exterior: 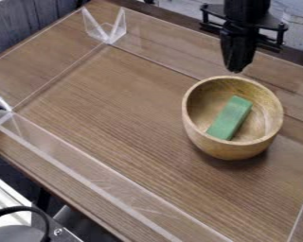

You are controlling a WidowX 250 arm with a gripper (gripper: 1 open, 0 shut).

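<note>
A round light wooden bowl [199, 123] stands on the right half of the wooden table, with a green rectangular block [230, 117] lying inside it. My black gripper [239, 66] hangs above and behind the bowl's back rim, apart from the block. It looks shut, with nothing visible between its fingers.
The wooden table [98, 104] is clear to the left of and in front of the bowl. Clear plastic pieces [105, 28] stand along its back left and left side. A dark device sits at the bottom left corner.
</note>
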